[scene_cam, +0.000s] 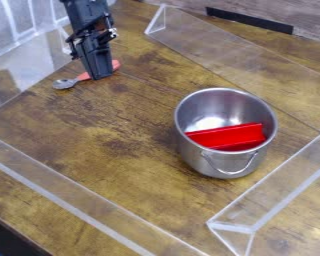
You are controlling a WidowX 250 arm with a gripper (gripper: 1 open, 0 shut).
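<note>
My black gripper [99,68] is at the upper left, low over a utensil with a silver head [65,84] and a red handle [112,64]. It looks shut, and nothing clearly shows between its fingers; it partly hides the handle. A steel pot [199,108] stands at the right, holding a red rectangular object [227,137].
Clear plastic barriers [43,180] line the lower left, upper right and lower right of the wooden table. Another clear panel stands at the far left. The middle of the table is bare.
</note>
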